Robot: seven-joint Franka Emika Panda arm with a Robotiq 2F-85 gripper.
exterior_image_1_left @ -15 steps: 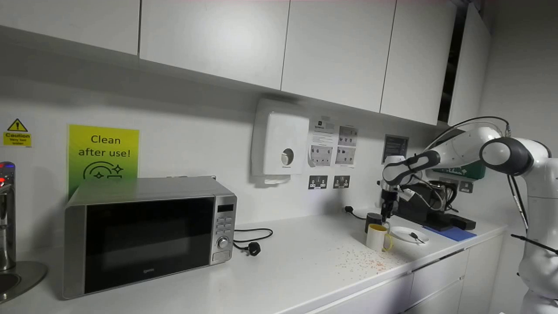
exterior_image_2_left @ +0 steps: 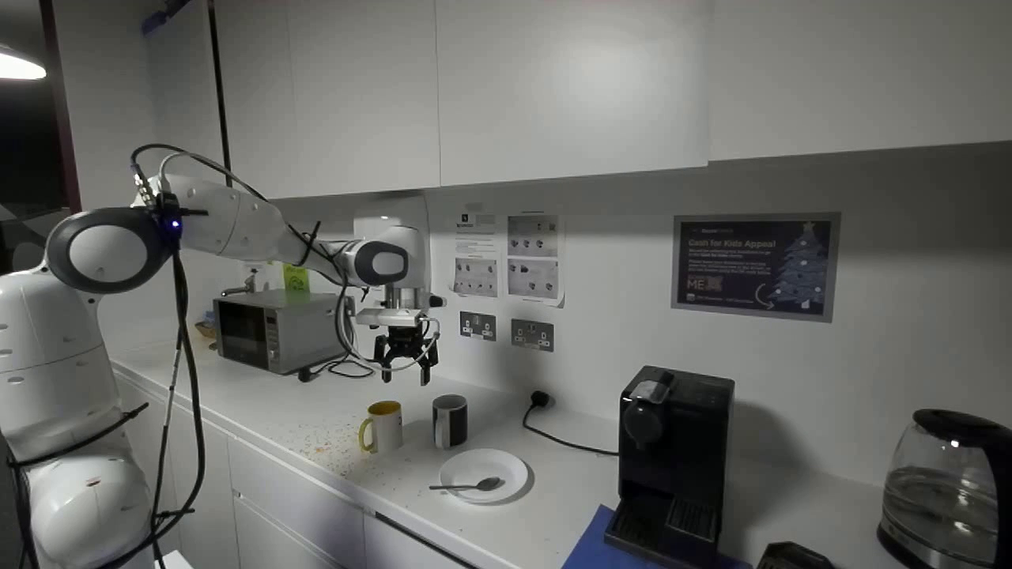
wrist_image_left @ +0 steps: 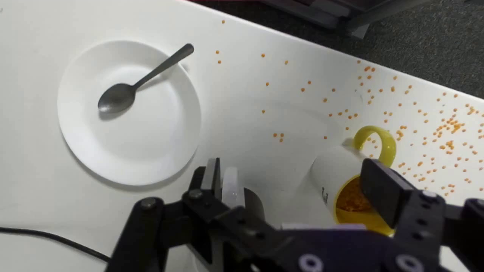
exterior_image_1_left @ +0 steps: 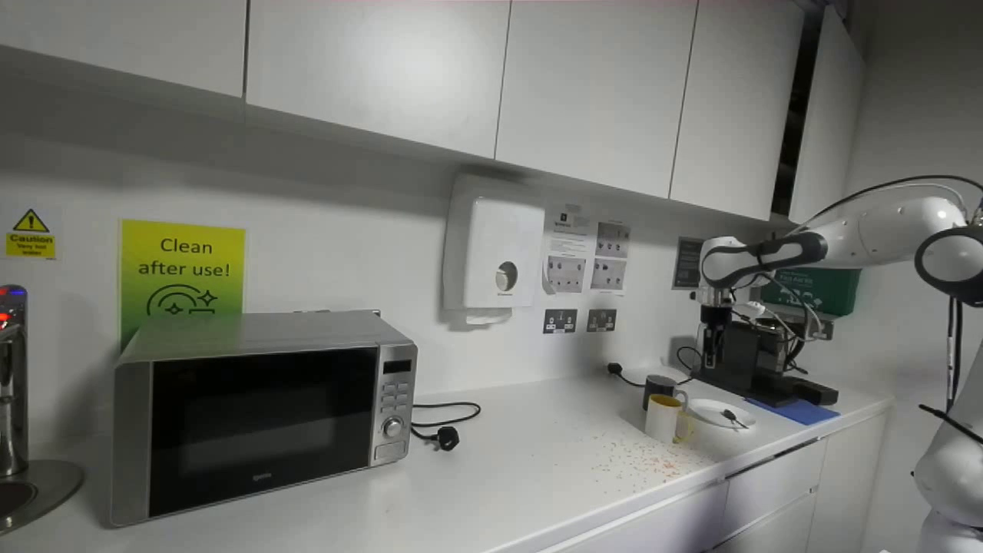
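My gripper [exterior_image_2_left: 405,374] hangs open above the counter, with nothing between its fingers; exterior view 1 has the gripper [exterior_image_1_left: 710,350] higher than the mugs. A white mug [exterior_image_2_left: 386,428] with yellow inside and handle stands upright, and the wrist view shows orange grains [wrist_image_left: 352,197] inside it. Beside it is a dark grey mug [exterior_image_2_left: 450,422], mostly hidden by the gripper in the wrist view. On a white plate [wrist_image_left: 149,136] lies a metal spoon [wrist_image_left: 118,97], its handle crossing the rim.
Loose orange grains [wrist_image_left: 450,145] are scattered near the counter's front edge. A black coffee machine [exterior_image_2_left: 675,446] sits on a blue mat [exterior_image_2_left: 593,540], with a glass kettle [exterior_image_2_left: 939,493] farther right. A microwave [exterior_image_1_left: 263,415] occupies the left; a black plug and cable and scattered grains lie on the counter between it and the mugs.
In exterior view 1 my gripper has risen and shifted right, away from just above the mugs. The arm has moved with it. Both mugs, the plate and the spoon stay where they were.
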